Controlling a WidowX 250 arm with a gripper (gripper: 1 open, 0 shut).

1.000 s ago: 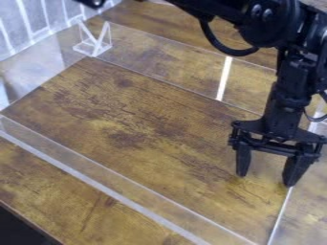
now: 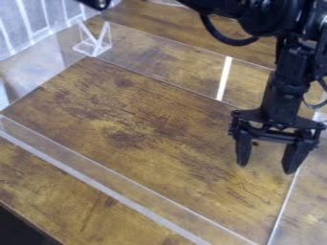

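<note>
My gripper (image 2: pixel 269 152) hangs low over the right part of a wooden work surface (image 2: pixel 128 124), its black fingers spread open and pointing down. I see nothing between the fingers. Whether their tips touch the wood is hard to tell.
Clear plastic walls border the surface, along the front left (image 2: pixel 102 182) and across the back. A small white bracket (image 2: pixel 95 40) stands at the back left beside white slats. The middle and left of the surface are bare.
My gripper has risen slightly over the last second. The surroundings are unchanged.
</note>
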